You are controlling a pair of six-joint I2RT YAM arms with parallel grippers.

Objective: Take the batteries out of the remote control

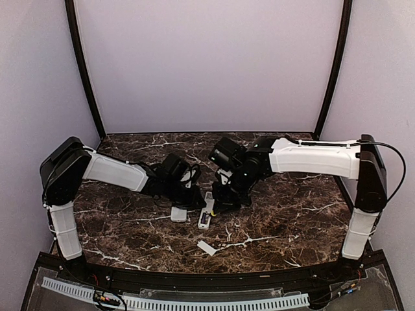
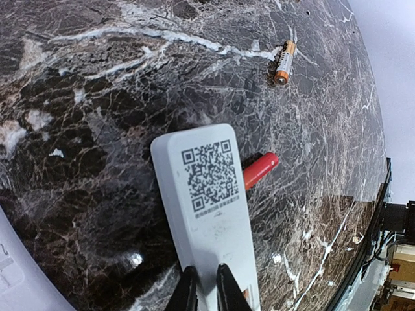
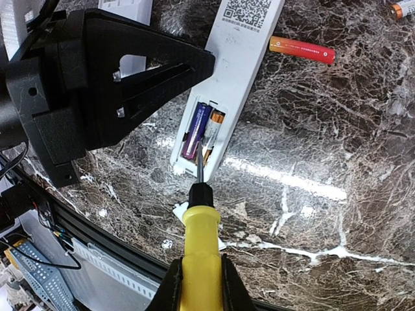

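Note:
The white remote control (image 3: 243,61) lies on the table with its battery compartment uncovered. Inside are a purple battery (image 3: 196,131) and a silver battery with a copper end (image 3: 213,128), side by side. My right gripper is shut on a yellow-handled screwdriver (image 3: 201,243), whose thin tip reaches the batteries' lower ends. My left gripper is at the remote's left edge, fingers slightly apart; whether they touch it is hard to tell. Loose on the table are a red battery (image 2: 260,170) beside the remote and a silver-and-copper battery (image 2: 285,63) farther off.
A white box-like object (image 1: 179,214) lies left of the remote, close to the left arm. Toward the front edge is a flat white piece (image 1: 207,248). Both grippers crowd close together around the remote; the marble table (image 1: 292,240) is clear at front right.

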